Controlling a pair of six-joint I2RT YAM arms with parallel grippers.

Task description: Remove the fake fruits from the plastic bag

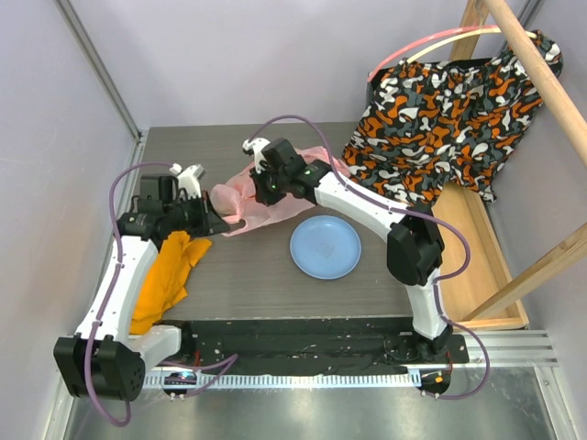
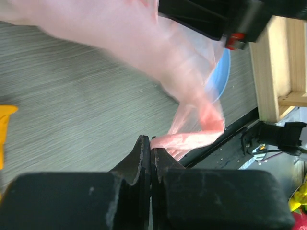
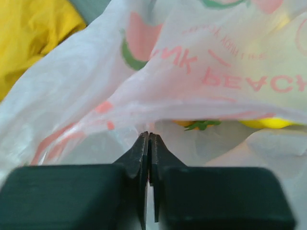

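Observation:
The pink translucent plastic bag stretches across the back-middle of the table. Its edge is pinched in my left gripper, which is shut on thin film; a folded strip of it sticks out to the right. My right gripper is shut, with bag film gathered at its fingertips. Behind the film in the right wrist view, part of an orange fruit with green leaves and a yellow fruit show through the bag's opening. Other fruits are hidden by the bag.
A blue plate lies just in front of the bag. An orange-yellow cloth is under the left arm. On the right stand a wooden tray and a camouflage-patterned fabric bag. The front middle of the table is clear.

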